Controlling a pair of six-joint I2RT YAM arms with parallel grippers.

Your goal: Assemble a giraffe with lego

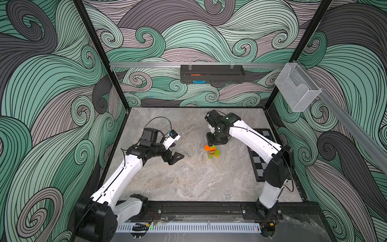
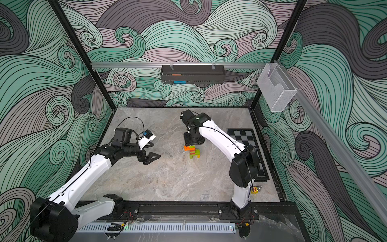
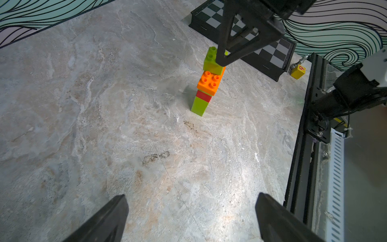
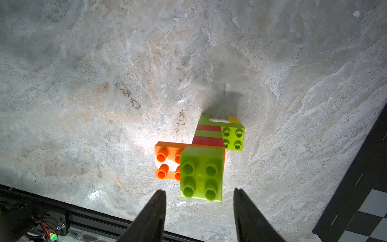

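The lego figure [image 1: 211,153] stands mid-table: one green leg and one yellow leg, a green body, red and green layers, an orange plate, and a green brick [image 4: 200,172] on top with studs up. My right gripper is open just above it, the top brick below and between the fingertips' line of sight, not gripped. In the left wrist view its dark housing hangs over the figure [image 3: 209,82]. My left gripper [image 1: 176,150] stands open left of the figure, with bare table between its fingers.
A checkered board [image 2: 241,137] lies at the right, with a small yellow object [image 2: 254,189] near its front end. A dark tray [image 1: 212,73] and a wire basket [image 1: 297,86] hang on rails. The table's left and front middle are clear.
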